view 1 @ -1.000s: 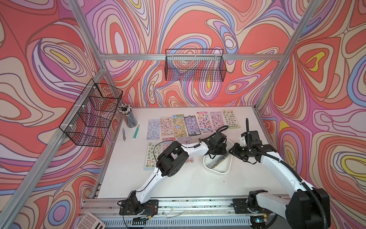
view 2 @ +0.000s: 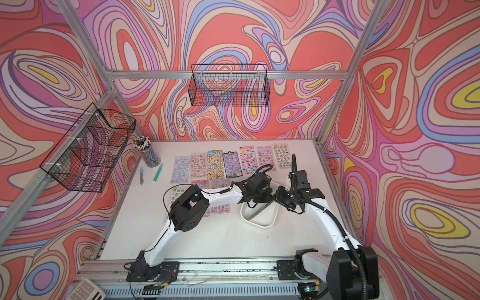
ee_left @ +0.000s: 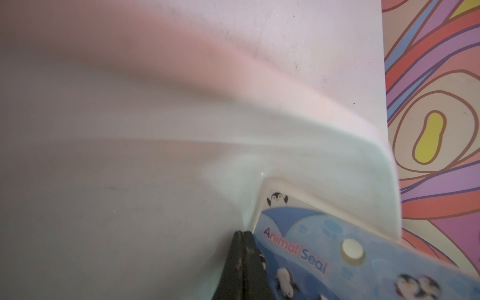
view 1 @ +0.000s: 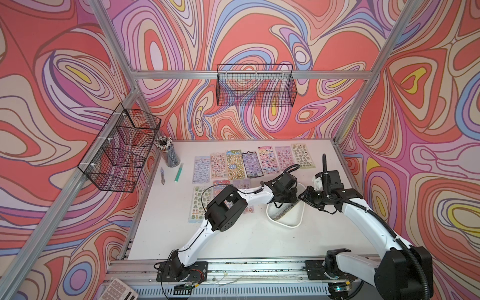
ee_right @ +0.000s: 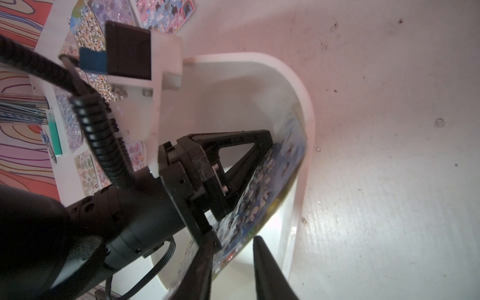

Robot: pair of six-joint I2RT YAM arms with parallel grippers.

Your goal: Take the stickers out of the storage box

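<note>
In the left wrist view, a blue "Animal Seal" sticker sheet stands tilted in the white storage box. My left gripper is shut at the sheet's edge; whether its tips pinch that edge is unclear. From the right wrist view, the sheet leans steeply across the box, against the left gripper's fingers. My right gripper is part open, the sheet's lower edge visible beyond the gap between its fingertips. The top left view puts both grippers over the box, right gripper at its right rim.
Several sticker sheets lie in rows left of and behind the box, including a purple one and a green one. A pen cup and a green stick are at the left. The front table is clear.
The sheet in the box looks narrower and darker from above, tilted more steeply than before. My right gripper has shifted slightly left; the left arm appears still.
</note>
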